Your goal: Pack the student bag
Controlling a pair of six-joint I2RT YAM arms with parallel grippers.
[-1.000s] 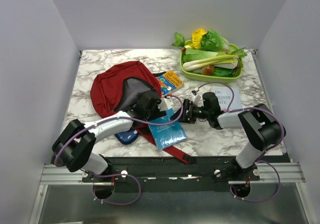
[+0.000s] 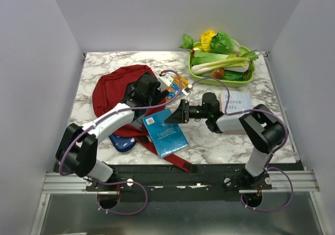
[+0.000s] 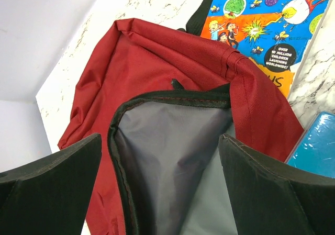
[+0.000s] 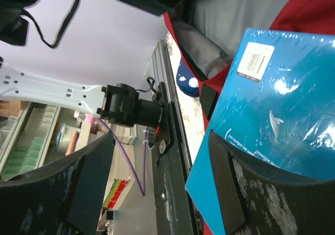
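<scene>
The red bag (image 2: pixel 109 91) lies on the left of the table, its grey lining (image 3: pixel 167 146) showing at the opening. Over that opening my left gripper is open, with nothing between its fingers. A blue book (image 2: pixel 165 133) rests flat at the bag's lower right, partly on its red strap. My right gripper stands open at the book's upper right; one finger (image 4: pixel 230 177) overlaps the cover in the right wrist view, and contact cannot be told. Behind the left gripper lies a colourful book (image 3: pixel 261 23). At the right, the right arm partly covers a white book (image 2: pixel 238 99).
A green basket (image 2: pixel 192 65) of vegetables stands at the back right. A dark blue case (image 2: pixel 122 143) sits beside the bag, below the left arm. The strap end (image 2: pixel 188 167) hangs over the front edge. Table's front right is bare.
My left gripper has moved from beside the blue book back over the bag. The blue book has shifted a little left. The right gripper has come left to the book's upper edge.
</scene>
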